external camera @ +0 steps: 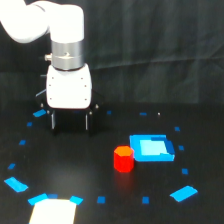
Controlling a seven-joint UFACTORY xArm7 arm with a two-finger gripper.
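My gripper [70, 122], under a white arm, hangs above the left part of the black table. Its two dark fingers are spread wide apart, and nothing shows between them. A red, roughly six-sided block [123, 159] sits on the table to the right of the gripper and nearer the camera. Touching or very close to the block's right side is a blue square tray [136, 140] with a pale patch inside it. From this view I cannot tell how high the fingertips are above the table.
Blue tape marks [184, 193] dot the black table. At the bottom left edge a pale square object [52, 212] is partly cut off. Open table lies between the gripper and the block, and at the right. A dark curtain [150, 50] hangs behind.
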